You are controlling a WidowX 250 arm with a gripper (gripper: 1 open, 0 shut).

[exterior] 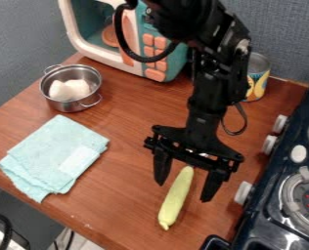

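Observation:
My black gripper (185, 178) hangs over the middle of the wooden table, its two fingers apart and open. A pale yellow corn-like item (173, 203) lies on the table just below and between the fingers, its far end reaching under the gripper. Whether the fingers touch it I cannot tell.
A folded cyan cloth (56, 156) lies on the left, with a steel pot (89, 98) holding white items behind it. A teal toy microwave (87, 24) and a can (254, 88) stand at the back. A stove (301, 195) borders the right. The table (118, 200) is clear at front between the cloth and the yellow item.

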